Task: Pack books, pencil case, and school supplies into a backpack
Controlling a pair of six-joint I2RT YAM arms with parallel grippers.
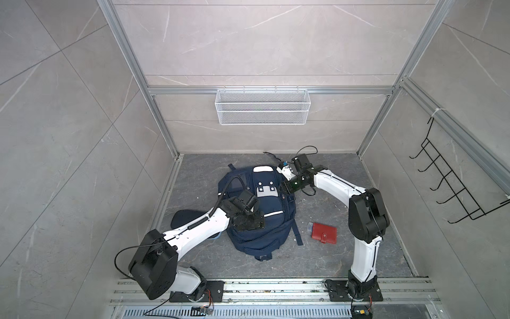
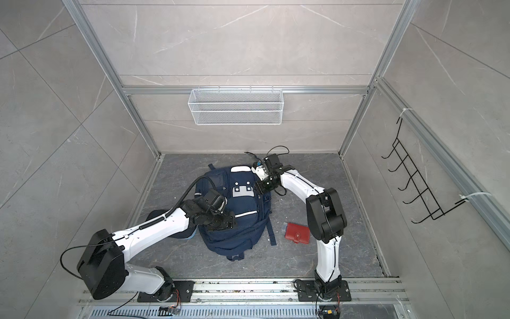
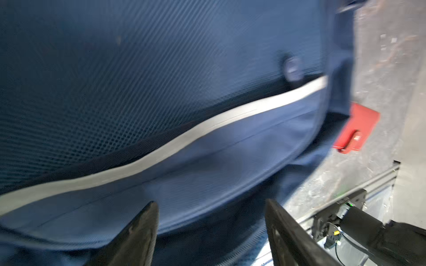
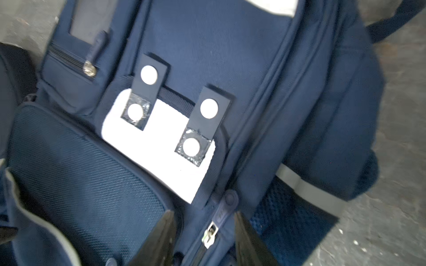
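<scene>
A navy backpack (image 1: 255, 244) (image 2: 228, 242) lies on its back on the floor, with a white-edged front pocket and two snap tabs. My left gripper hangs open over the lower front pocket (image 3: 199, 164), nothing seen between its fingers. My right gripper is over the upper right side of the bag, open around the view of a zipper pull (image 4: 224, 208); whether it touches the pull is unclear. A red wallet-like case (image 1: 324, 232) (image 2: 297, 232) lies right of the bag, on the grey floor.
A dark flat item (image 1: 186, 218) lies left of the bag, partly under my left arm. A white wire basket (image 1: 262, 106) hangs on the back wall, a black hook rack (image 1: 451, 180) on the right wall. Floor is clear at the back corners.
</scene>
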